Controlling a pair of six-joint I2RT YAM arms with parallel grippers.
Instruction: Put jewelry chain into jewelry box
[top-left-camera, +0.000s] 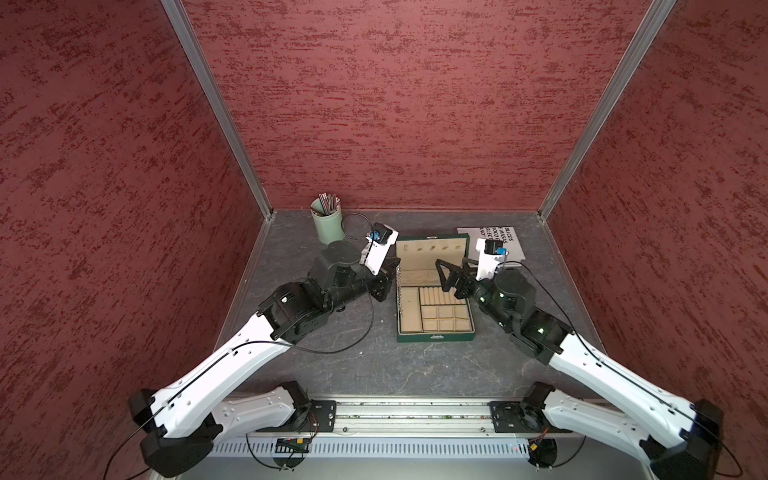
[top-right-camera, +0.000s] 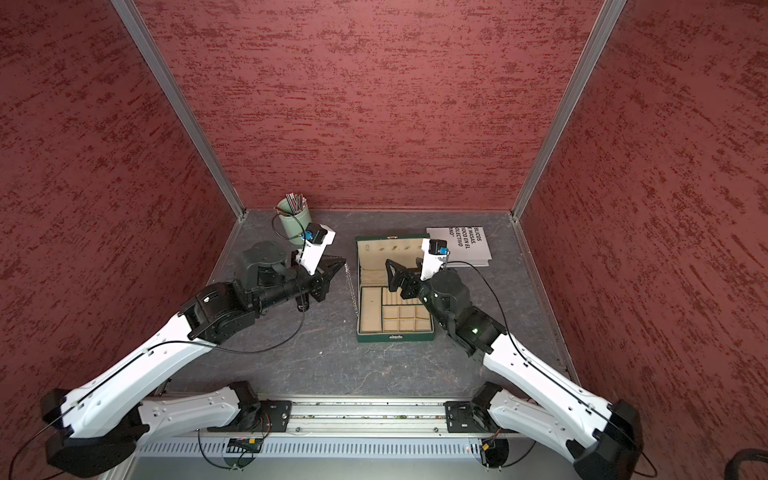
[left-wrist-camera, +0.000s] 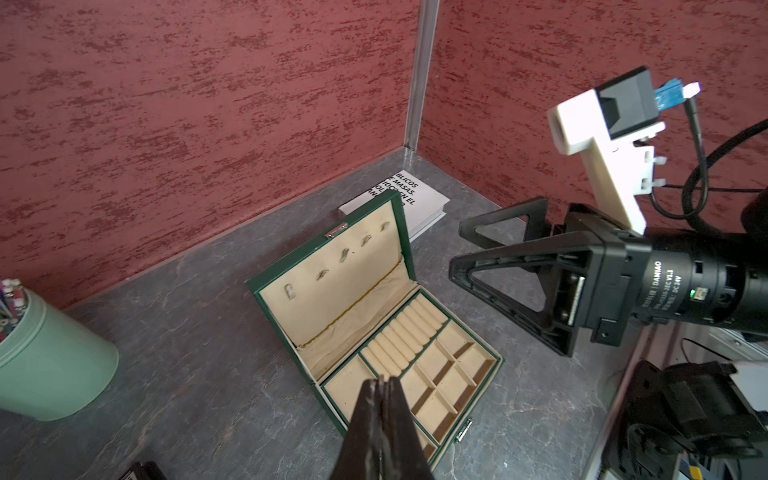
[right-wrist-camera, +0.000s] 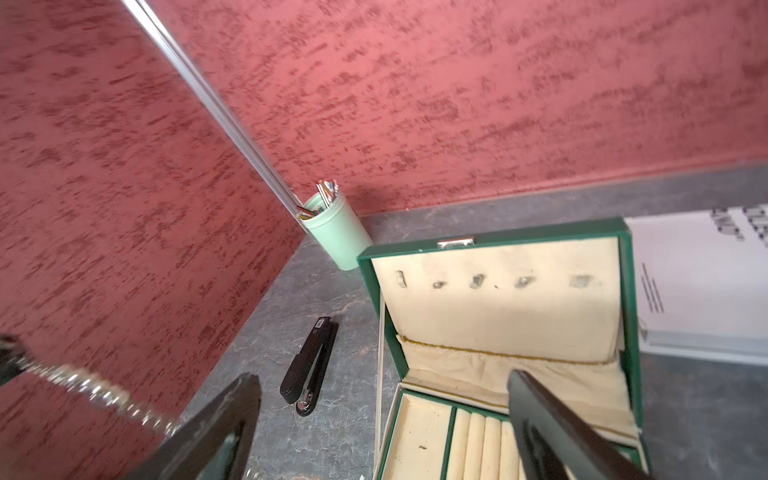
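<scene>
A silvery beaded chain (top-right-camera: 350, 286) hangs down from my left gripper (top-right-camera: 344, 263), which is shut on its top end. In the right wrist view the chain (right-wrist-camera: 104, 392) slants blurred across the lower left. The green jewelry box (top-left-camera: 436, 337) stands wide open, with cream compartments and ring rolls. The chain hangs beside the box's left edge; whether it touches the box I cannot tell. My right gripper (top-left-camera: 449, 279) is open above the box, its fingers (right-wrist-camera: 216, 424) apart and empty. In the left wrist view the left fingertips (left-wrist-camera: 372, 400) meet, and no chain shows there.
A mint cup (right-wrist-camera: 340, 232) of pencils stands at the back left. A black stapler (right-wrist-camera: 310, 364) lies left of the box. White books (top-left-camera: 496, 244) lie at the back right. The table in front of the box is clear.
</scene>
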